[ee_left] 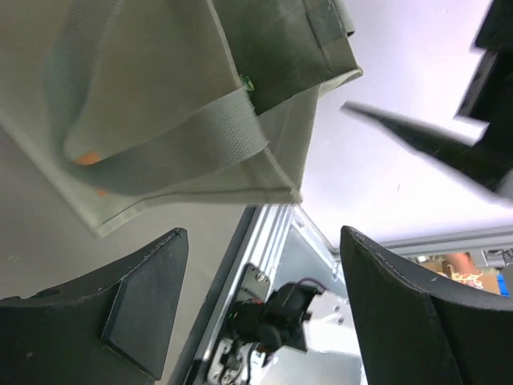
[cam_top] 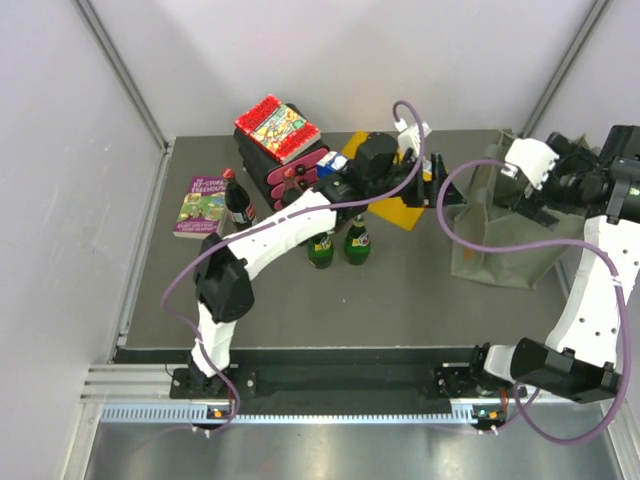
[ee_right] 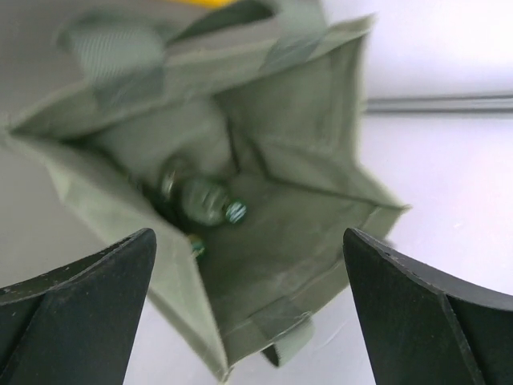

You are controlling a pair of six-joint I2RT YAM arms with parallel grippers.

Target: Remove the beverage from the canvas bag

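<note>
The olive canvas bag stands on the right of the table, its mouth wide in the right wrist view. Inside lie bottles: a clear one with a green cap, and the top of another partly behind the near wall. My right gripper is over the bag mouth, its fingers apart with nothing between them. Beside the bag's left side is my left gripper, also open and empty. A bag strap hangs ahead of its fingers.
On the table stand two green bottles, a dark red-capped bottle and a partly hidden blue carton. A yellow folder lies left of the bag. The front middle of the table is clear.
</note>
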